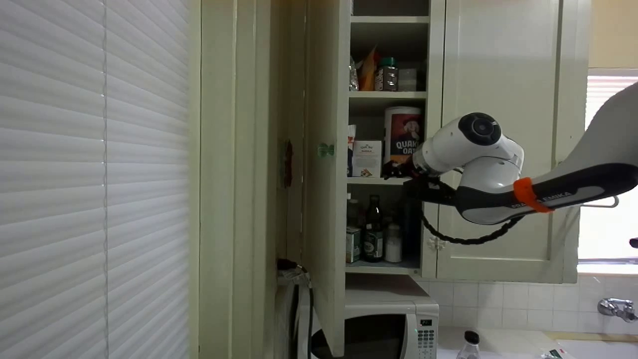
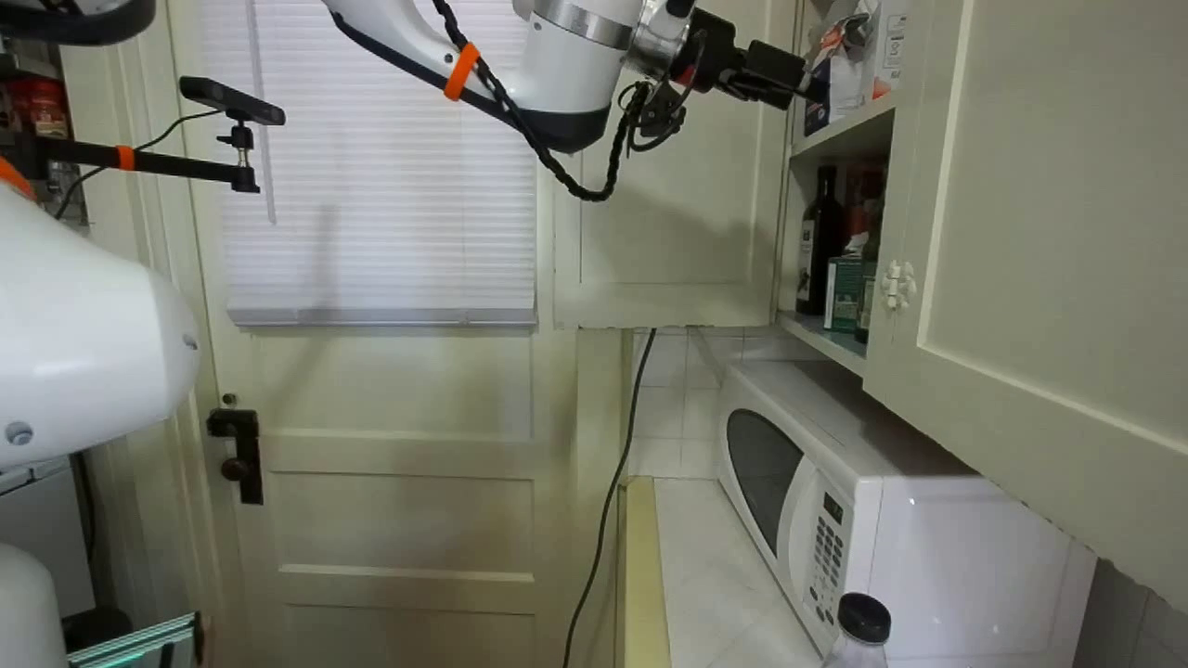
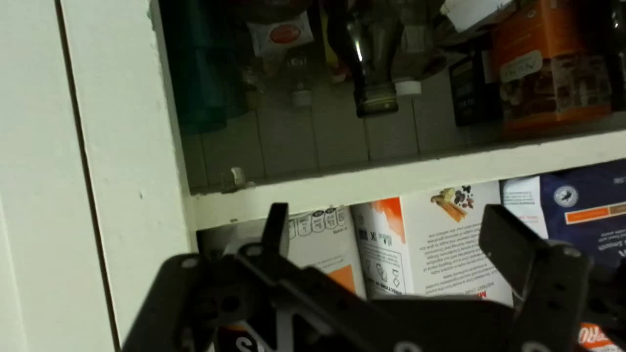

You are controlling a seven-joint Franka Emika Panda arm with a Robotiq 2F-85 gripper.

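Note:
My gripper is at the cupboard's middle shelf, by the lower part of the Quaker Oats canister. In the wrist view its two black fingers stand wide apart, so the gripper is open. Beyond the gap is a white box with an orange side strip, showing upside down, and nothing is visibly held. The same shelf carries a small white carton left of the canister. In exterior view 2 the gripper reaches toward packets on that shelf, its fingertips partly hard to make out.
A shelf edge runs close to the fingers, with the cupboard's side frame nearby. Dark bottles stand on the shelf below. The open cupboard door bounds the left, and a microwave sits underneath.

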